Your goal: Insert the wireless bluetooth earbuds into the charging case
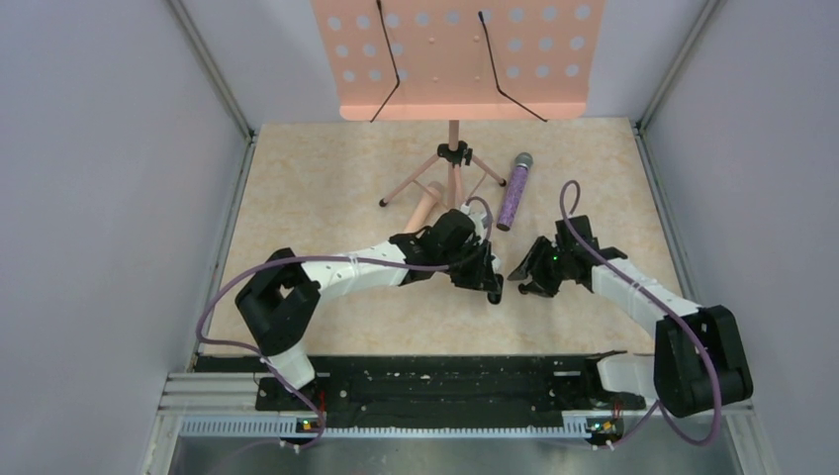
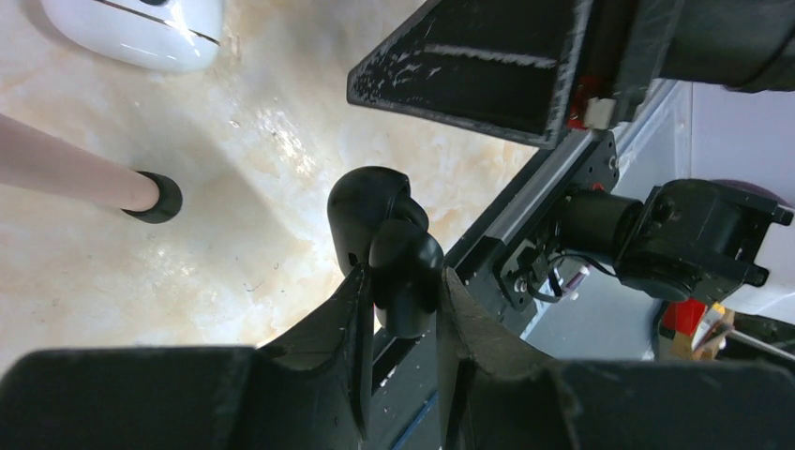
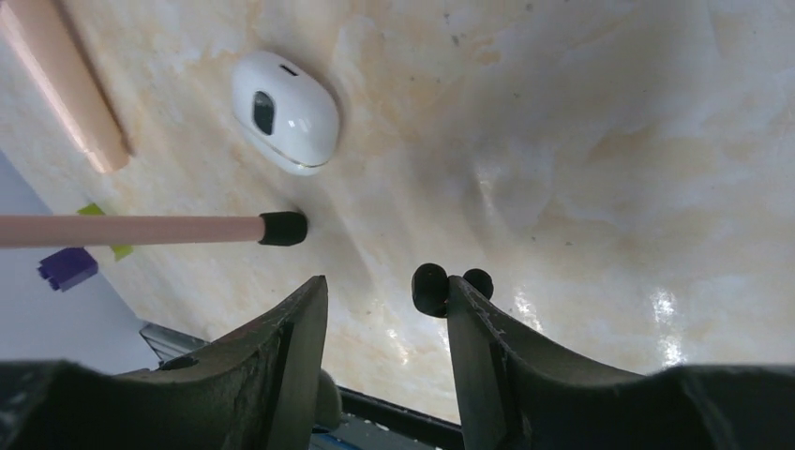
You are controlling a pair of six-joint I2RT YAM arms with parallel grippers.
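My left gripper is closed round a glossy black piece [image 2: 405, 267], with another rounded black piece [image 2: 361, 202] just behind it; which is case or earbud I cannot tell. In the top view they appear right of the left wrist. My right gripper has its fingers apart, just right of the left one in the top view. Two small black pieces, likely earbuds [image 3: 429, 289], show at its right fingertip; whether they touch it or lie on the table is unclear. A white rounded case-like object [image 3: 286, 112] lies on the table.
A pink stand's leg [image 3: 141, 229] ends near the white object. A purple microphone [image 1: 514, 188] and a pink cylinder [image 3: 66, 84] lie at the back. The table [image 1: 307, 178] is clear at left and far right.
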